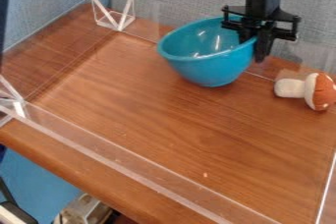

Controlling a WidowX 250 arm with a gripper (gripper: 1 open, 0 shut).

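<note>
A teal bowl [197, 64] rests at the back centre of the wooden table [157, 140], tilted slightly or standing on it. At its right rim the black gripper [252, 37] reaches down from above, shut on that rim. The fingertips are partly hidden by the bowl's edge.
A white-and-orange mushroom toy [306, 91] lies right of the bowl. Clear plastic walls edge the table, with a clear plastic corner brace at the back left. The front and middle of the table are clear. A grey padded wall stands behind.
</note>
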